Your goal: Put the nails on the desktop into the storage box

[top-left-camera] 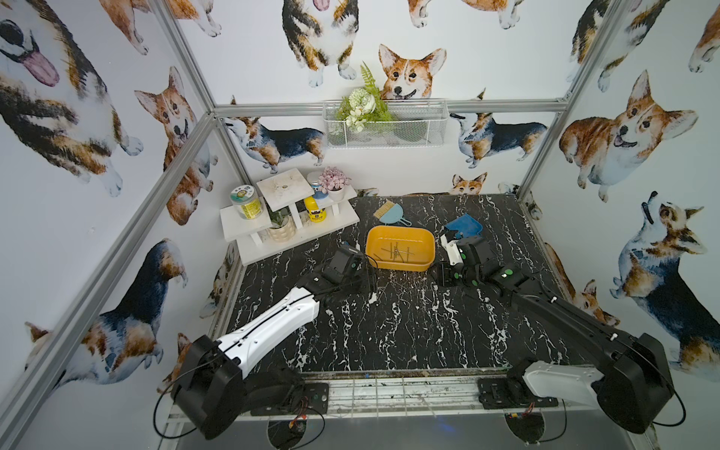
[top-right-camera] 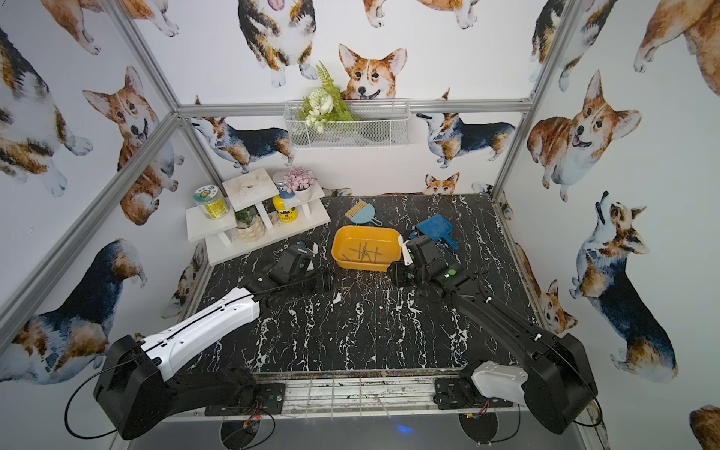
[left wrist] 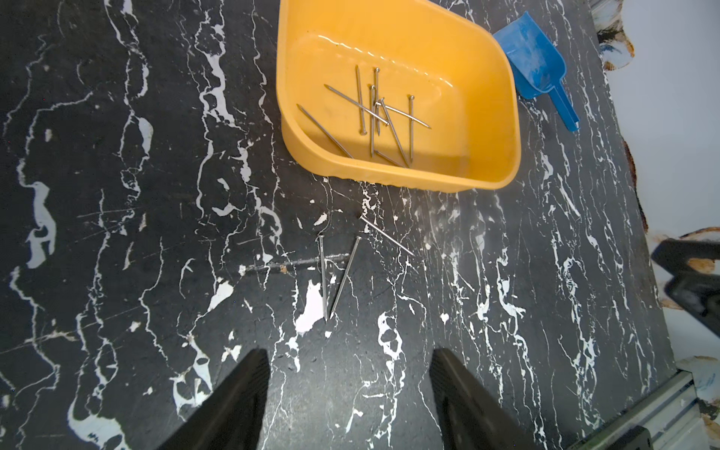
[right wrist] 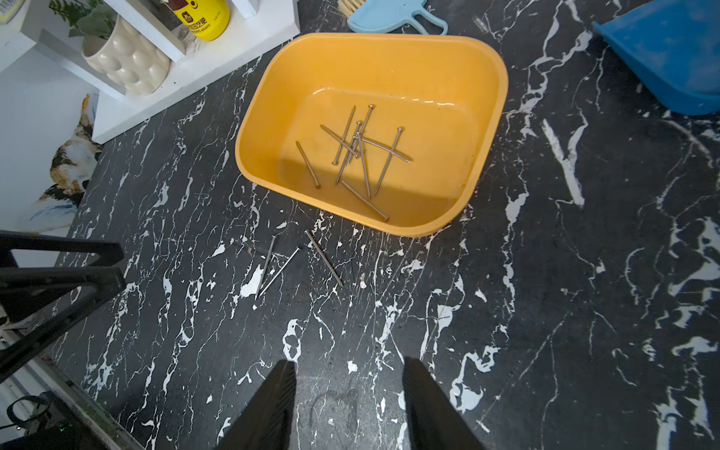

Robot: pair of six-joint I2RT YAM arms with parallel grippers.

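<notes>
The storage box is a yellow-orange tray [left wrist: 480,168] with several nails [right wrist: 390,153] lying criss-cross on its floor. On the dark desktop in front of it are three loose nails: two [left wrist: 324,277] form a narrow V and a third nail [left wrist: 386,234] lies slanted nearer the box. In the left wrist view, my left gripper is open and empty, with the V pair beyond its fingertips. My right gripper has its fingers apart over bare desktop; in the right wrist view the loose nails lie ahead and to the left.
A blue dustpan [right wrist: 675,56] lies right of the box, and a light-blue brush [right wrist: 386,13] lies behind it. A white shelf [top-left-camera: 300,232] with plants and bottles stands at the back left. The front desktop is clear.
</notes>
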